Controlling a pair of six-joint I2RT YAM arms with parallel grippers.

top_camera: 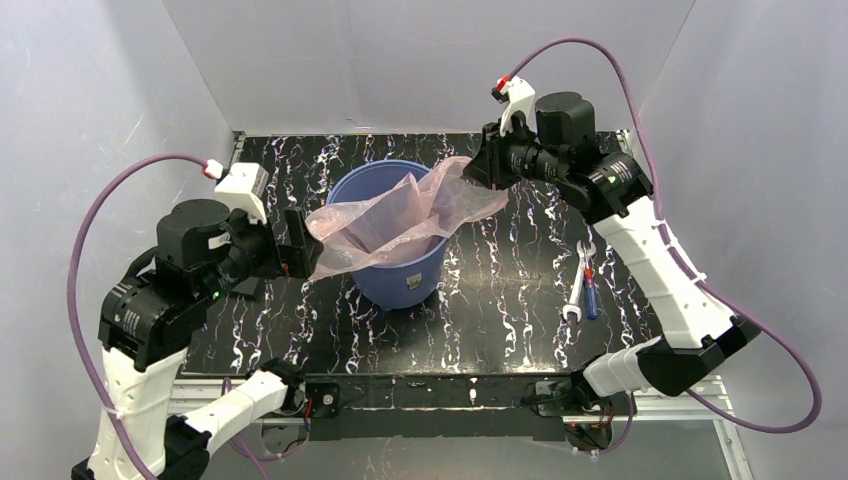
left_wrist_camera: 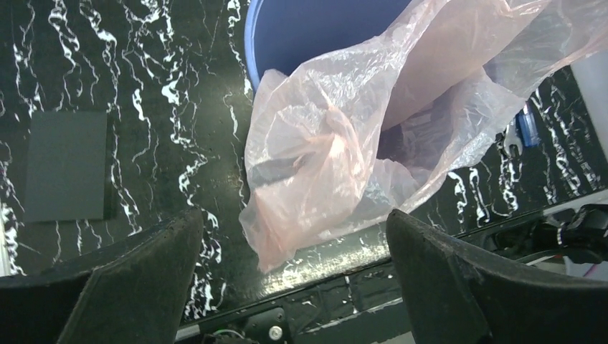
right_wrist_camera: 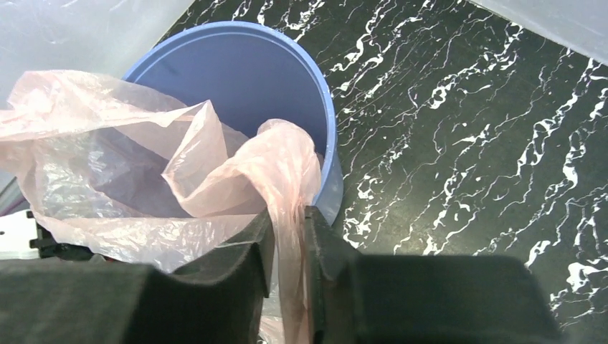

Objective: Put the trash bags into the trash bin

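A blue trash bin [top_camera: 400,285] stands in the middle of the marble table. A pale pink plastic bag [top_camera: 385,230] is draped across its opening, partly inside and spilling over the left and right rims. My left gripper [top_camera: 298,245] stands open at the bag's left end; in the left wrist view the bag [left_wrist_camera: 308,179] hangs just beyond its fingers, free of them. My right gripper [top_camera: 485,170] is at the bag's upper right end; in the right wrist view a gathered strand of bag [right_wrist_camera: 290,215] runs between its fingers, and whether it is gripped is unclear.
A wrench [top_camera: 574,290] and a blue-handled screwdriver [top_camera: 590,298] lie on the table's right. A dark flat square [left_wrist_camera: 66,165] lies at the left. Pale walls enclose the back and sides; bare table surrounds the bin.
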